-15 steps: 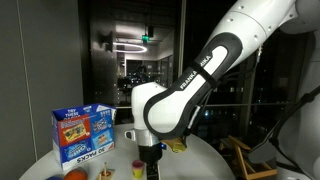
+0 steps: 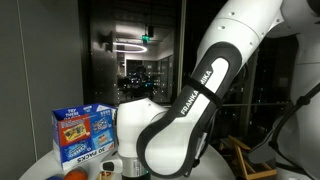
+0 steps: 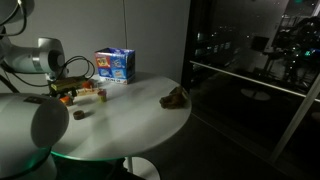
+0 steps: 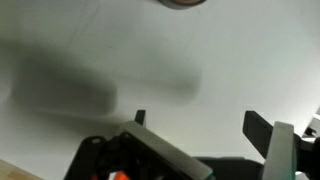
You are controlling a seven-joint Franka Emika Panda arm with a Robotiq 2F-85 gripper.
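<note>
My gripper stands open over the pale tabletop (image 4: 190, 80) in the wrist view, its black fingertips wide apart with only bare surface showing between them. A dark round object (image 4: 182, 2) is cut off by the top edge, ahead of the fingers. At the bottom, a small patch of an orange-red thing (image 4: 120, 176) shows beside the left finger; what it is cannot be told. The white arm (image 2: 165, 140) reaches low over the table in exterior view 1, where the fingertips are not clearly visible.
A blue snack box (image 3: 115, 65) stands at the table's back. Near the arm are a yellow-and-red cup (image 3: 102, 95), a small dark round object (image 3: 79, 115) and several orange items. A brown object (image 3: 174, 98) lies by the right edge. The table's middle (image 3: 140, 108) is free.
In exterior view 1 the arm has moved left and lower, towards the blue box. It now covers the small yellow-and-red cup and the yellow object that showed a second ago.
</note>
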